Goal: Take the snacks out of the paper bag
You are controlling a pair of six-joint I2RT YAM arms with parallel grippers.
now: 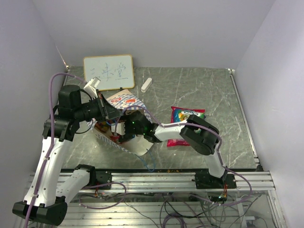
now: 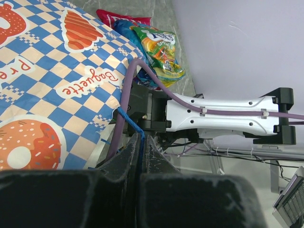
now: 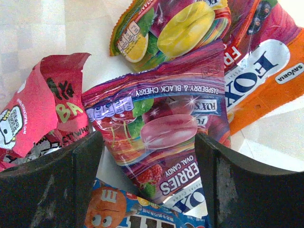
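The checkered paper bag [image 1: 127,101] lies on its side, mouth toward the front. Its blue handle [image 2: 129,119] is pinched by my left gripper, which is shut and holds the upper side up. Inside the bag, my right gripper stands part open above a purple Fox's Berries packet [image 3: 168,128], its fingers on either side of it; contact cannot be told. Around it lie a red packet [image 3: 66,97], a blue packet [image 3: 137,213], a fruit candy packet [image 3: 183,31] and an orange-edged Fox's packet [image 3: 263,66].
Several snack packets, a green-yellow one [image 1: 189,115] on top, lie on the grey table [image 1: 228,118] right of the bag. A whiteboard [image 1: 109,72] and a white eraser [image 1: 147,85] are behind. Table space at the right is otherwise bare.
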